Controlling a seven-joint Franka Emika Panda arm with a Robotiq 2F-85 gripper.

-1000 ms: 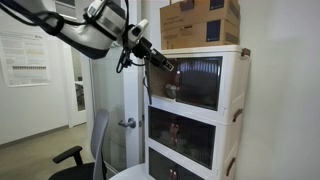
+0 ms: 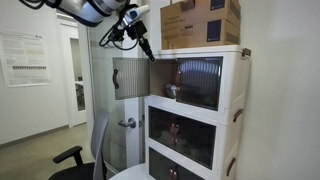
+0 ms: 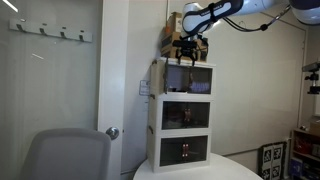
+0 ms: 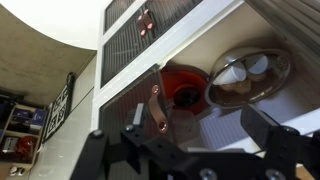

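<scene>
A white cabinet (image 2: 245,75) has three tiers with dark ribbed doors. Its top-tier left door (image 2: 131,79) stands swung out to the left, while the right door (image 2: 199,82) appears shut. In the wrist view, the shut door (image 4: 125,112) has a brown handle (image 4: 158,108). Inside the compartment are a red pot (image 4: 184,76) and a clear bowl (image 4: 238,91) holding pale round items. My gripper is open, its dark fingers (image 4: 262,128) wide apart. From outside, the gripper (image 2: 149,52) hangs near the cabinet's top left corner, above the opening.
Cardboard boxes (image 2: 203,24) sit on top of the cabinet, close to the arm. A grey chair (image 2: 95,150) stands at the lower left. The cabinet rests on a white round table (image 3: 200,170); a wall lies behind it.
The top left door has swung outward to the left, exposing the compartment. My gripper has shifted left and risen.
</scene>
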